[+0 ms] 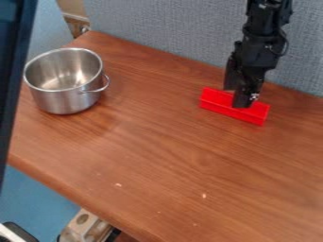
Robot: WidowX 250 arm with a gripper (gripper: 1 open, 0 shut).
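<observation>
A red bar-shaped block (228, 107) lies on the wooden table at the back right. My black gripper (241, 95) is lowered right onto it from above, its tips at or just behind the block's upper side. Whether the fingers are open or shut on the block is too small and dark to tell.
A steel pot (66, 83) with handles stands at the left of the table (164, 180). A grey padded wall (164, 24) runs along the back. The middle and front of the table are clear apart from small pale specks.
</observation>
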